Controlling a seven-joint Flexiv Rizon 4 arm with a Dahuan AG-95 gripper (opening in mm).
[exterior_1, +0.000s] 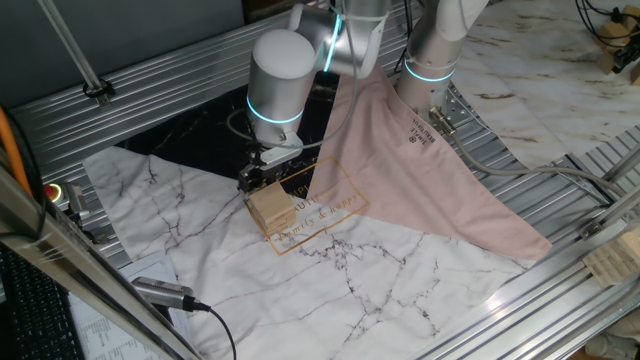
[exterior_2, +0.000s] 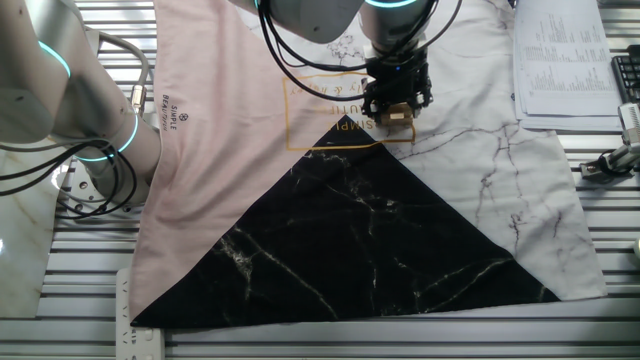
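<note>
A light wooden block (exterior_1: 271, 208), perhaps more than one piece, is by the gold-lettered frame printed on the cloth. My black gripper (exterior_1: 254, 180) is right at the block's far end in exterior view 1. From the opposite side, in exterior view 2, the gripper (exterior_2: 398, 98) hides most of the wood, and only a small end of the block (exterior_2: 397, 113) shows below it. How the fingers stand, and whether they touch the block, is too dark and small to make out. Under everything lies a cloth (exterior_1: 330, 290) with white marble, black and pink areas.
A silver device with a cable (exterior_1: 165, 294) sits on papers at the front left, near a keyboard (exterior_1: 35, 310). Metal posts and rails border the table. The cloth's pink part (exterior_1: 420, 190) and white front area are clear.
</note>
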